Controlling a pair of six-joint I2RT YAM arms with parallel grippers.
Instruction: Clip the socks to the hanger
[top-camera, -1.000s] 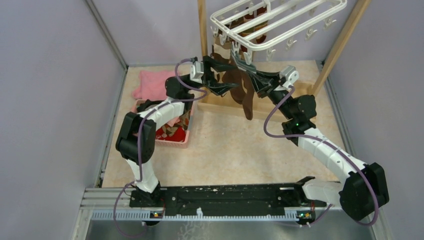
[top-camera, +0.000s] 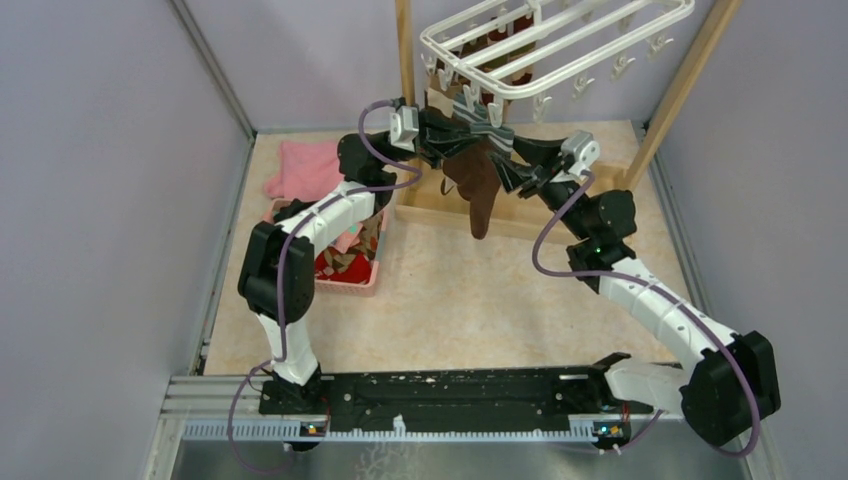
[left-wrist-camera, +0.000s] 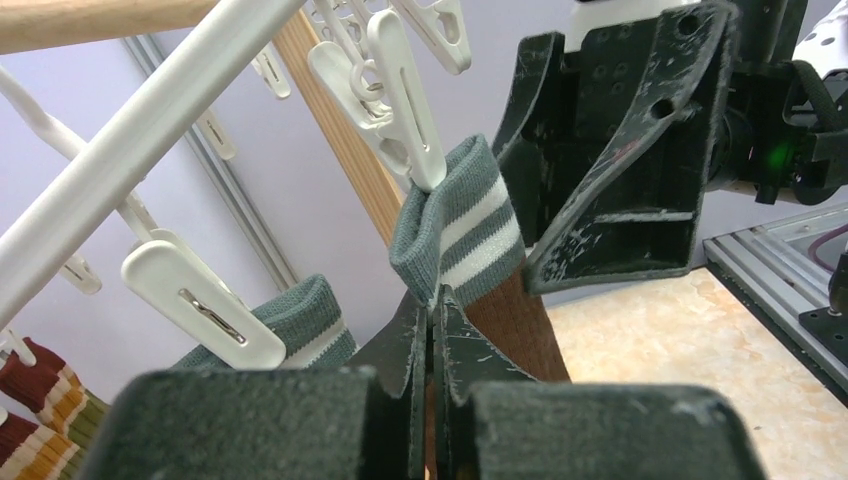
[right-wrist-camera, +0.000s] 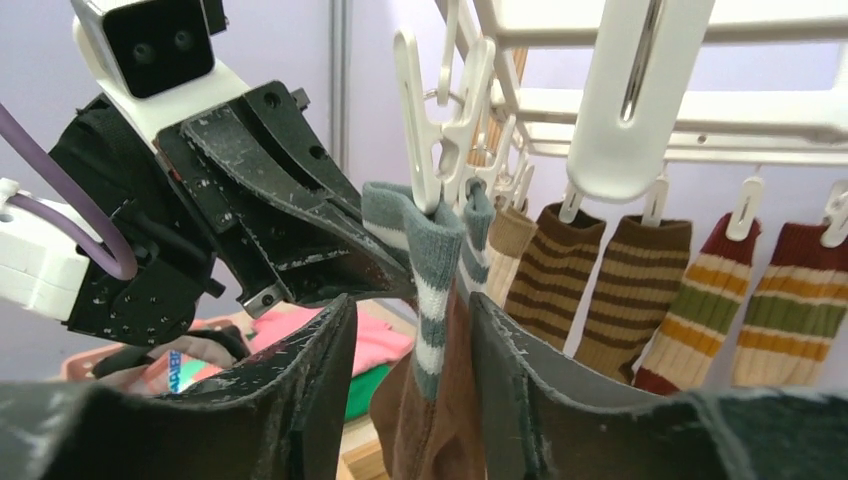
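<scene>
A brown sock with a grey, white-striped cuff hangs beneath a white clip of the hanger (top-camera: 500, 90); in the right wrist view the clip's jaw ends sit over the cuff's top (right-wrist-camera: 432, 240). My left gripper is shut, with the cuff's near edge at its fingertips and a bit of fabric seemingly pinched there. Around the same sock, my right gripper stands open, its fingers (right-wrist-camera: 335, 350) spread to both sides of the cuff. How deep the cuff sits in the clip cannot be told.
Another grey-cuffed sock (left-wrist-camera: 310, 315) hangs on a neighbouring clip. Several striped socks (right-wrist-camera: 640, 270) hang farther along. A pink basket (top-camera: 345, 288) of socks and a pink cloth (top-camera: 305, 170) lie at left. The middle of the table is clear.
The left gripper has moved in to the right and shut at the cuff's edge. The right gripper has opened its fingers, and the sock's brown end has shifted a little left.
</scene>
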